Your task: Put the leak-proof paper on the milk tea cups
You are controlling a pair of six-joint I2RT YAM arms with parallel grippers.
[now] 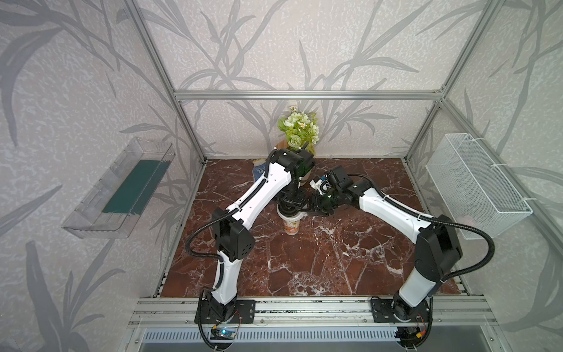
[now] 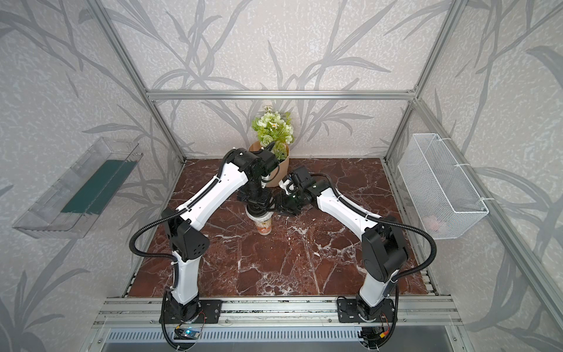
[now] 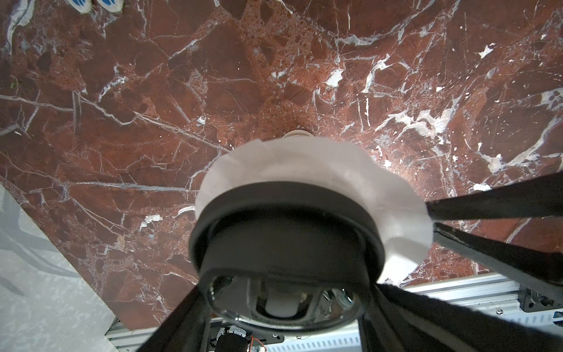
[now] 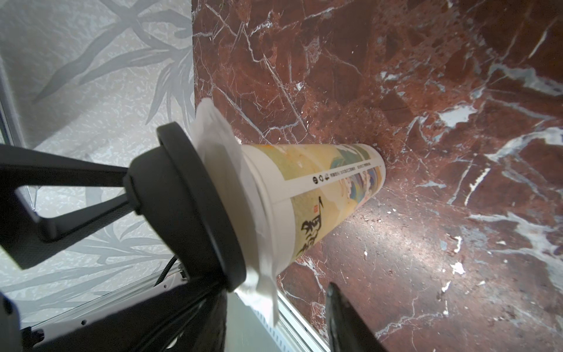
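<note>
A printed paper cup (image 4: 328, 193) stands on the table, with a white round sheet of leak-proof paper (image 3: 305, 155) spread over its mouth. In the top left view most of the cup's upper part lies under the left arm. On the paper rests a black round piece (image 3: 287, 234); my left gripper is shut on its narrower upper part from both sides. To the right, my right gripper is partly open, its fingertips at the paper's edge. In the right wrist view a drooping fold of paper hangs between its fingertips, which show apart.
A flower pot (image 2: 275, 149) stands at the back behind the left arm. A blue packet (image 1: 258, 170) lies near it. A clear tray (image 1: 140, 187) and a white wire basket (image 1: 481, 182) hang at the sides. The front of the table is clear.
</note>
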